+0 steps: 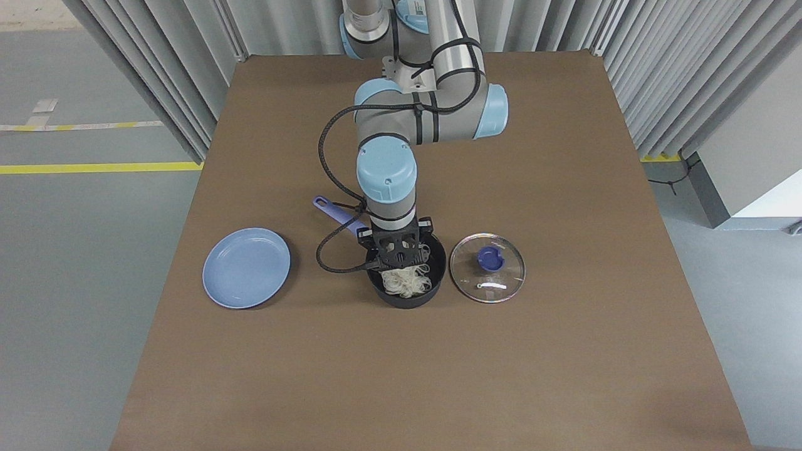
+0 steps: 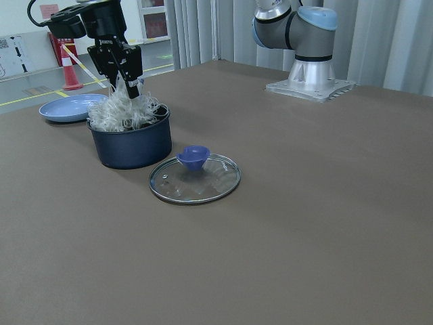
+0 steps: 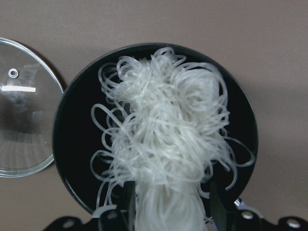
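My gripper [image 2: 124, 80] is directly over a dark pot [image 1: 410, 297] with a lavender handle [image 1: 331, 210], its fingers down at the rim. White noodles [image 3: 159, 120] fill much of the pot and rise above it in the left view. In the wrist view a thick strand bundle runs up between the two fingers; whether they still grip it is unclear.
A glass lid [image 1: 473, 279] with a blue knob [image 1: 490, 259] lies beside the pot. A blue plate [image 1: 245, 267] is on the other side. The front of the brown table [image 1: 421, 376] is clear.
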